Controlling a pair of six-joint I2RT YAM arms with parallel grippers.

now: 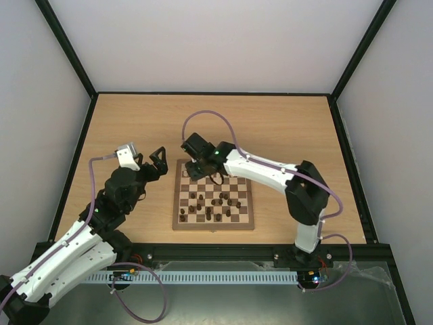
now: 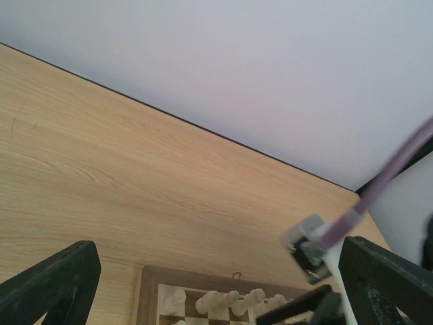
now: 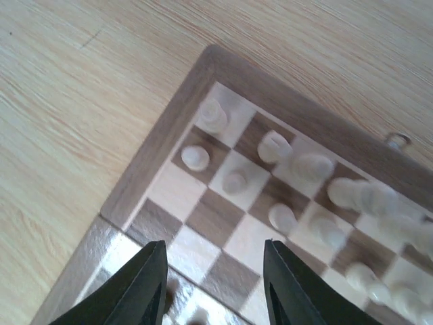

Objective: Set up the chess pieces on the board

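The chessboard (image 1: 213,227) lies on the table, its far part covered by my right arm in the top view. White pieces, among them a pawn (image 3: 195,158) and a corner piece (image 3: 213,115), stand in two rows along the far edge in the right wrist view. Several dark pieces (image 1: 208,215) are scattered over the board's near half. Above the board my right gripper is part open, with a clear gap and no piece between its fingers. Off the board's left side, my left gripper (image 1: 157,162) stands open and empty.
A small metal clasp (image 3: 398,141) sits at the board's far edge. Bare wooden table (image 1: 284,128) lies behind and to both sides of the board. My right arm (image 1: 264,169) spans the board's upper right.
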